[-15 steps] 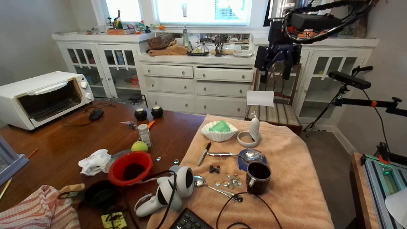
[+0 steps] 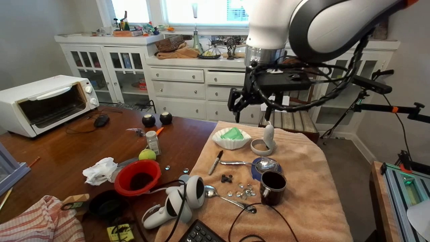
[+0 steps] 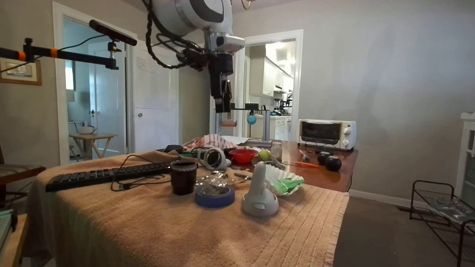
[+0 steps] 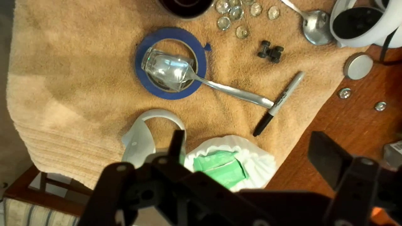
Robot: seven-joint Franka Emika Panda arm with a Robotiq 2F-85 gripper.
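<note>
My gripper is open, its fingers wide apart and nothing held between them. It hangs above the far end of the towel-covered table. Below it in the wrist view lies a white fluted paper dish (image 4: 260,165) with a green packet (image 4: 222,169) inside, partly hidden by the gripper body. A white controller with a ring (image 4: 139,141) stands beside the dish. A blue tape roll (image 4: 143,67) lies flat, with a clear piece and the bowl of a spoon (image 4: 233,91) over it. That spoon's handle end meets a black-capped marker (image 4: 286,94).
A dark mug (image 2: 273,189), glass beads (image 2: 244,193), a small black part (image 2: 226,178) and a second spoon (image 2: 229,199) share the towel. Left of it are white controllers (image 2: 177,205), a red bowl (image 2: 137,177) and a tennis ball (image 2: 147,154). Bare towel (image 3: 169,227) lies near exterior camera 2.
The arm has swung left and lower in exterior view 1, bringing the gripper from in front of the chair to over the dish and ringed controller. The tabletop objects look unmoved.
</note>
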